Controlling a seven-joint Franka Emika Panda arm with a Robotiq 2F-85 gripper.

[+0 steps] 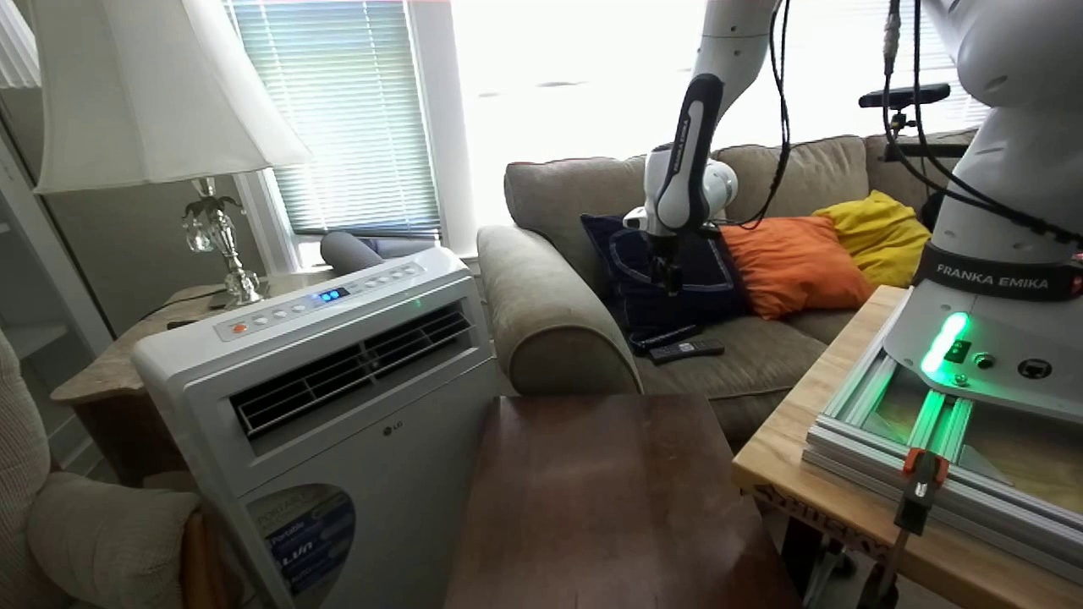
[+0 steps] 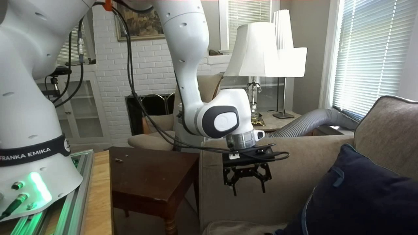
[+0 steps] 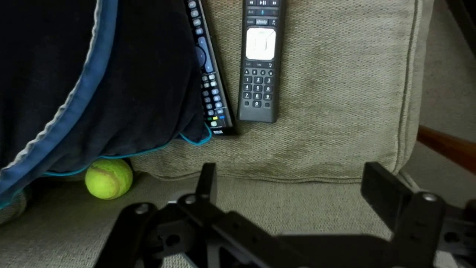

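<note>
My gripper is open above the sofa's seat cushion, its fingers wide apart with nothing between them. In exterior view 2 the gripper points straight down. Ahead of the fingers in the wrist view, a grey-black remote with a white patch lies on the seat cushion. Beside it a longer black remote lies partly under the dark blue pillow. A yellow-green tennis ball rests by the pillow's edge, left of the fingers. From exterior view 1, both the grey-black remote and black remote are visible.
The sofa arm rises beside the seat. An orange pillow and a yellow pillow lean on the backrest. A brown wooden table stands in front of the sofa, near the portable air conditioner.
</note>
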